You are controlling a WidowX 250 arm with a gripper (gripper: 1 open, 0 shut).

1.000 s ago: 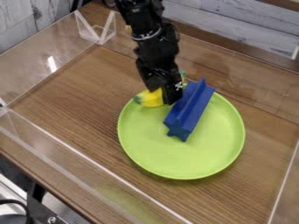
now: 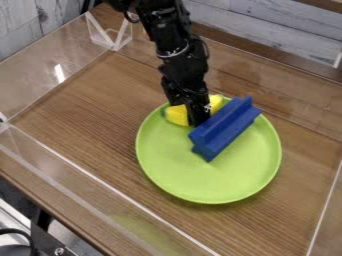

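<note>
The black arm reaches down from the top to my gripper (image 2: 195, 114), whose fingers are shut on a yellow object (image 2: 178, 115), apparently a toy banana, on the upper left part of a green plate (image 2: 187, 175). The fingers partly hide it. A blue bar (image 2: 225, 130) lies on the plate just right of the gripper, slanting from upper right to lower left.
The wooden tabletop (image 2: 80, 140) is clear around the plate. Clear plastic edges run along the front left and right, and a pale wooden wall (image 2: 281, 30) stands at the back.
My gripper has moved lower onto the yellow object, which is now less covered by the fingers. The blue bar has shifted slightly.
</note>
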